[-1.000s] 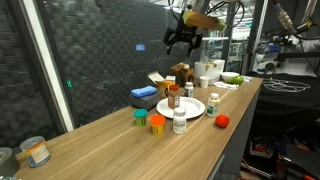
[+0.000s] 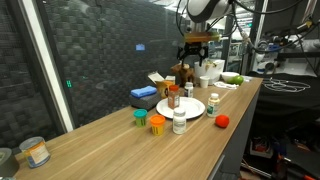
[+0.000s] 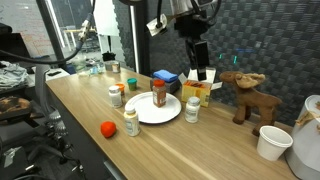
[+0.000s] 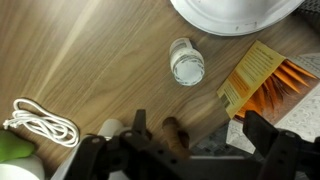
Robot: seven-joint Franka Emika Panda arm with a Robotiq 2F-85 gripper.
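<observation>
My gripper stands open above the table, its dark fingers spread wide with nothing between them. A small white-lidded jar [image 4: 186,65] is on the wood ahead of the fingers in the wrist view, between the white plate [image 4: 228,17] and the open orange-and-yellow box [image 4: 246,78]. In exterior view 2 that jar [image 3: 193,109] stands upright to the right of the plate [image 3: 152,122], below the gripper [image 3: 202,66]. A jar with a reddish lid [image 3: 159,93] rests on the plate.
A brown moose figure [image 3: 256,98] and a white cup [image 3: 272,142] stand right of the box. Near the front are a white-capped bottle [image 3: 131,122] and a red ball-like item [image 3: 108,129]. A white cable [image 4: 48,123] lies on the table. Bare wood spreads across the near right in exterior view 2.
In exterior view 1 the arm and gripper have shifted right and slightly down, with the gripper's angle turning a little. The table objects look unmoved.
</observation>
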